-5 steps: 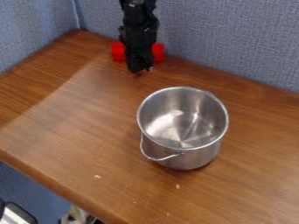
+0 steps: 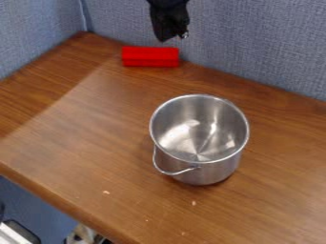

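My black gripper (image 2: 173,30) hangs at the top centre of the camera view, raised above a red block (image 2: 151,56) that lies on the wooden table near the back wall. It looks shut, with nothing seen between its fingers, and is apart from the block. A steel pot (image 2: 199,138) with a wire handle stands right of centre, nearer the front.
The wooden table (image 2: 90,133) is bare on its left and right sides. Blue-grey padded walls (image 2: 268,48) bound the back and left. The table's front edge runs across the lower left, with a dark gap beyond it.
My gripper has risen up and slightly back, uncovering the red block, which stays where it was on the table. The pot has not moved.
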